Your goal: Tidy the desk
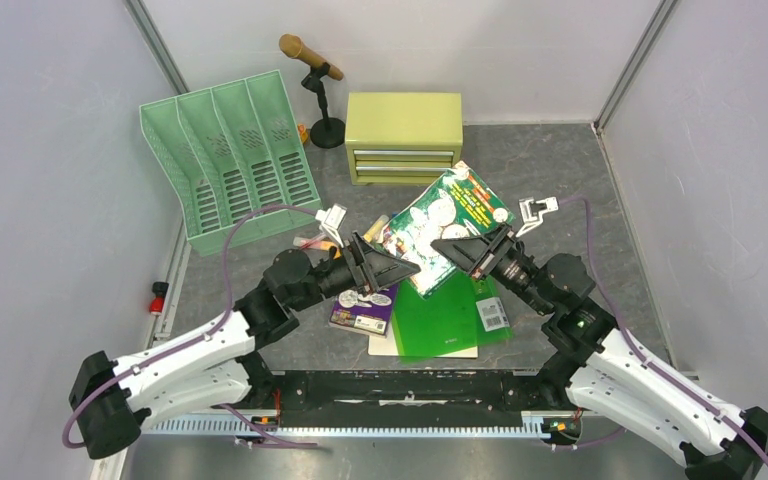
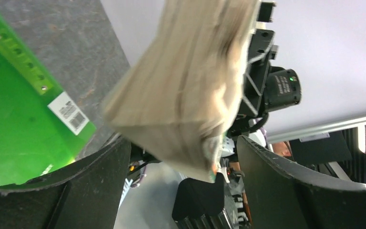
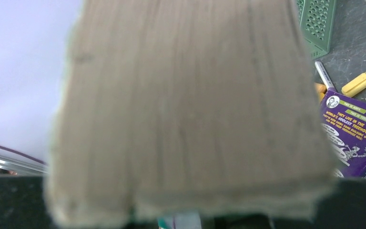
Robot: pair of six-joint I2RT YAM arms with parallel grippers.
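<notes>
A green-covered book [image 1: 430, 215] is held up by my right gripper [image 1: 465, 258]; in the right wrist view its page edges [image 3: 190, 105] fill most of the picture, blurred. My left gripper [image 1: 395, 270] is at the book's lower-left corner, its fingers apart with the page block [image 2: 181, 95] just in front of them. Below lie a purple book [image 1: 360, 315], a green transparent folder [image 1: 430, 320] and a cream sheet [image 1: 383, 346]. A yellow highlighter [image 3: 362, 78] and a white marker [image 3: 324, 74] lie beside the purple book.
A green divided rack [image 1: 210, 150] stands back left, a yellow drawer box [image 1: 404, 120] at the back centre, a microphone on a stand [image 1: 325, 130] between them. Free floor shows at the right and front left.
</notes>
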